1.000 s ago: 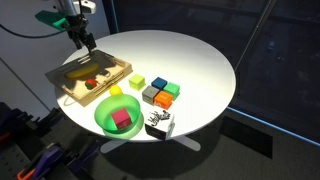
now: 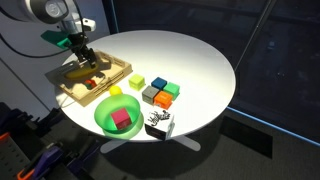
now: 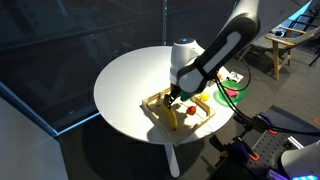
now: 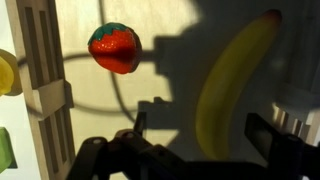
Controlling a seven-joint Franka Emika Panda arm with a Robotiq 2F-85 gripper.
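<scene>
My gripper hangs above the wooden tray [image 2: 118, 74], its fingers open wide with nothing gripped. In the wrist view the yellow banana [image 4: 222, 95] lies between and beyond the two dark fingers, running from upper right to lower middle. A red strawberry with a green top [image 4: 115, 47] rests on the tray floor to the banana's left. From exterior view 2, the banana [image 3: 171, 117] lies in the tray, and the gripper [image 3: 170, 100] is just above its far end.
A green bowl [image 2: 103, 104] holding a red block [image 2: 121, 119] stands outside the tray, beside a lemon [image 2: 115, 91]. Several coloured blocks and a black-and-white box [image 2: 159, 124] are on the white table. The table's far side [image 2: 175, 48] is clear.
The gripper has come down towards the tray over the last second. The banana, strawberry and other objects stay where they were.
</scene>
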